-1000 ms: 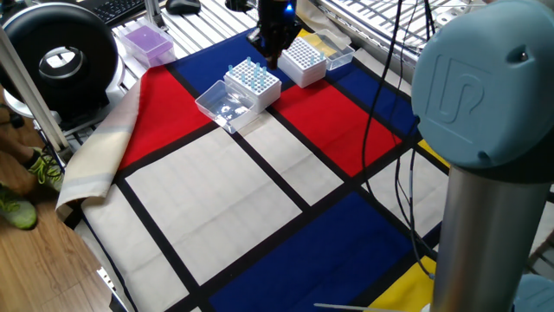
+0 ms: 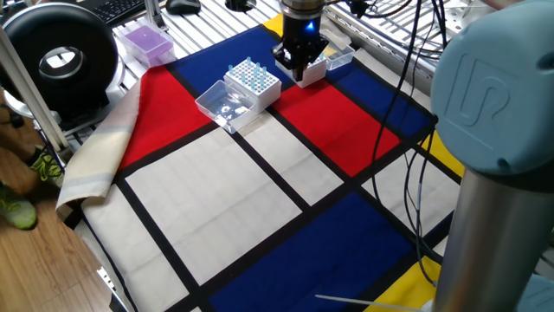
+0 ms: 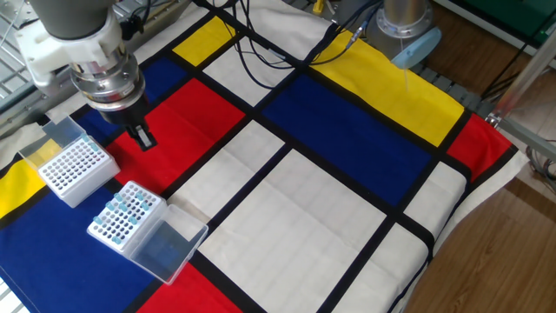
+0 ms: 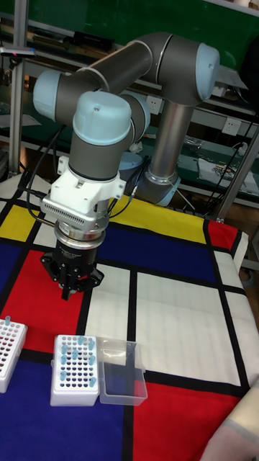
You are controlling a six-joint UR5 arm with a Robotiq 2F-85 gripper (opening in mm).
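Observation:
A white tip rack point(image 3: 143, 228) with several light blue tips standing in it sits on the patterned cloth, its clear lid point(image 3: 170, 246) folded open. Beside it is a second white rack point(image 3: 80, 178), mostly empty holes, with a single blue tip point(image 4: 7, 319) near one corner; its lid point(image 3: 50, 143) is open too. My gripper point(image 3: 146, 139) points down above the cloth, over the red patch near the second rack. Its fingertips look drawn together in the third view point(image 4: 67, 295), and nothing shows between them. From the first view the gripper point(image 2: 299, 74) hides part of the second rack.
A purple-filled clear box point(image 2: 147, 43) stands on the slatted bench at the back left. Black cables point(image 2: 407, 156) hang beside the arm. The cloth's large white patch point(image 2: 216, 199) is clear, and one cloth edge point(image 2: 104, 147) is folded over.
In the first view my gripper has moved right and slightly down, from beside the racks' gap to in front of the second rack. Both racks stay in place. Compared with about a second ago, my gripper has moved a little.

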